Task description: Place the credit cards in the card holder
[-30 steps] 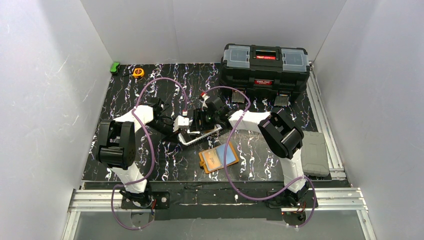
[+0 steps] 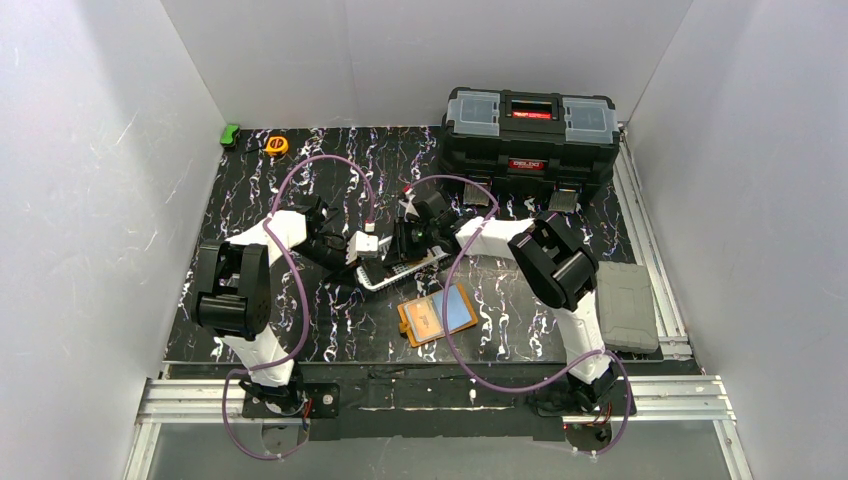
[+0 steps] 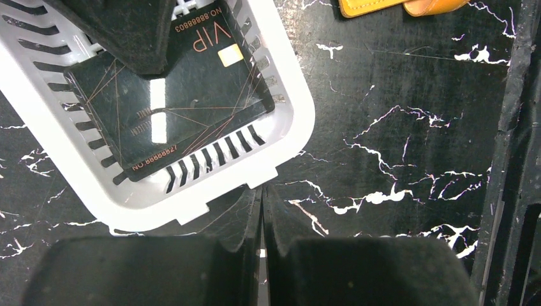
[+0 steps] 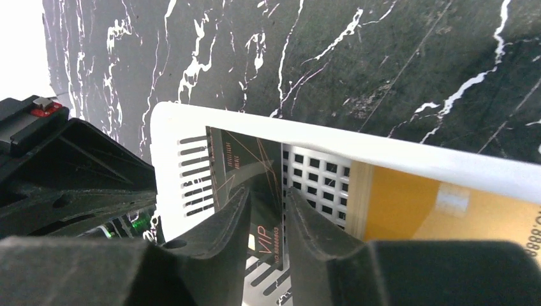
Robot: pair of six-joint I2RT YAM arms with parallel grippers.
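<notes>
A white slotted basket holds a black VIP card and, in the right wrist view, an orange card (image 4: 446, 217). My left gripper is shut at the basket's near outer edge, nothing seen between its fingers. My right gripper is over the black card inside the basket, its fingertips slightly apart; whether they touch the card is unclear. The orange card holder (image 2: 467, 318) lies below the basket in the top view, with pale blue and tan cards showing on it.
A black toolbox (image 2: 530, 150) stands at the back right and a grey case (image 2: 626, 310) at the right. An orange tape measure (image 2: 277, 146) and a green object (image 2: 229, 135) are at the back left. Table around the holder is mostly clear.
The right arm and gripper have shifted slightly over the basket. The left arm and the card holder look unchanged.
</notes>
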